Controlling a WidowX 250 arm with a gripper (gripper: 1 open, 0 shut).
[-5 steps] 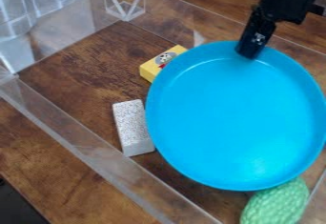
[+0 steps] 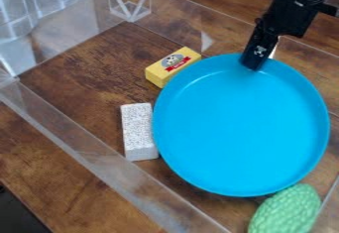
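A large blue plastic plate (image 2: 236, 128) fills the right middle of the wooden table. My black gripper (image 2: 257, 53) reaches down from the top right to the plate's upper rim, its fingertips at or just above that edge. It looks shut; whether the rim is between the fingers is hard to tell.
A yellow box (image 2: 172, 66) lies left of the plate's top, a white speckled block (image 2: 138, 132) at its left side, a green textured object (image 2: 283, 215) below it. Clear plastic walls border the area; bare wood (image 2: 86, 78) is free at the left.
The plate has shifted slightly left and shows a little smaller. My gripper has moved slightly down and left along with its upper edge.
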